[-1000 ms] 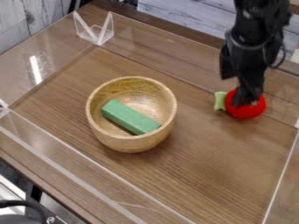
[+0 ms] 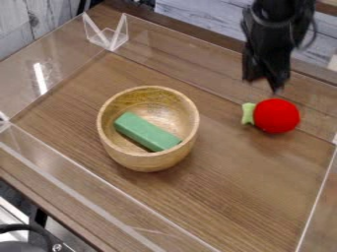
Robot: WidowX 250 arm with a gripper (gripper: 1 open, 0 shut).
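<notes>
A red round object with a green leafy top (image 2: 274, 116) lies on the wooden table at the right. My gripper (image 2: 270, 67) is raised above and behind it, near the top edge, clear of it. Its fingertips are blurred and hard to make out. A wooden bowl (image 2: 182, 131) at centre-left holds a green block (image 2: 145, 132).
A clear angular object (image 2: 108, 30) sits at the back left on the table (image 2: 158, 207). A dark cable or part lies at the bottom left corner. The front and middle of the table are open.
My gripper has lifted up and back from the red object, which it partly covered about a second ago. The red object still lies at the right.
</notes>
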